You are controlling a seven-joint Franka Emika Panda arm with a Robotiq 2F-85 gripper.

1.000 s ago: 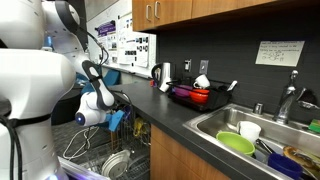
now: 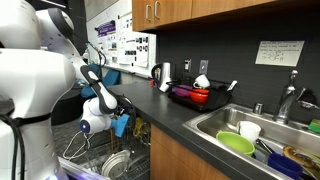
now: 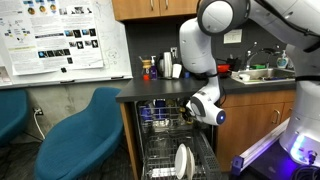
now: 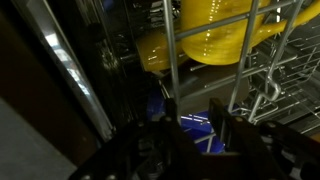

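My gripper reaches in at the dishwasher's upper rack [image 3: 160,124]. Two dark fingertips stand apart low in the wrist view. Something blue [image 4: 197,130] shows between and behind them; whether they touch it cannot be told. Just above the fingertips are rack wires [image 4: 172,55] and a yellow mug [image 4: 215,42]. Another yellow piece [image 4: 153,50] lies to its left. In exterior view 1 a blue patch [image 2: 122,126] shows by the hand, where the fingers themselves are too small to make out.
White plates [image 3: 184,160] stand in the lower rack, below the arm. Overhead runs the dark countertop [image 2: 190,125], its edge close to the hand. A sink [image 2: 215,122] with dishes lies to the right. Blue chairs [image 3: 92,130] stand to the left.
The white arm behind the hand has dipped lower in exterior view 1. The hand and the blue patch beside it have shifted slightly right and down. The sink and counter look unchanged.
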